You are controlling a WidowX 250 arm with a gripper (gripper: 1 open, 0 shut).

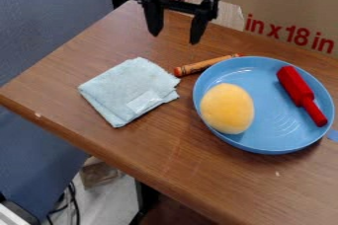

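Note:
My black gripper point(176, 30) hangs open over the back of the wooden table, with nothing between its fingers. Below it an orange stick point(205, 64) lies beside a blue plate point(271, 140). On the plate are a rounded yellow object point(227, 109) and a red object with a handle point(298, 93). A folded pale blue cloth point(126, 92) lies on the left part of the table.
A cardboard box point(284, 7) with red print stands behind the table. The table point(172, 160) is bare at the front and back left. Its left edge drops to a floor with cables.

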